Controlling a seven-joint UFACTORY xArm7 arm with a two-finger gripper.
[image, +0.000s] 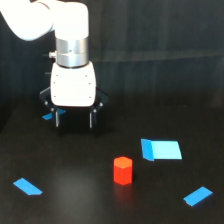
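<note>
My gripper (74, 121) hangs at the upper left, pointing down. Its two dark fingers stand well apart, so it is open, and no object shows between them. A red block (123, 170) rests on the dark table, lower and to the right of the gripper, clear of it. Further right lies a pale cyan square (167, 150), with a blue piece (147, 149) along its left edge.
Flat blue strips lie on the table: one (27, 186) at the front left, another (198, 196) at the front right. Partly hidden behind the gripper's left finger is a third blue strip (47, 117). Bare table surrounds the red block.
</note>
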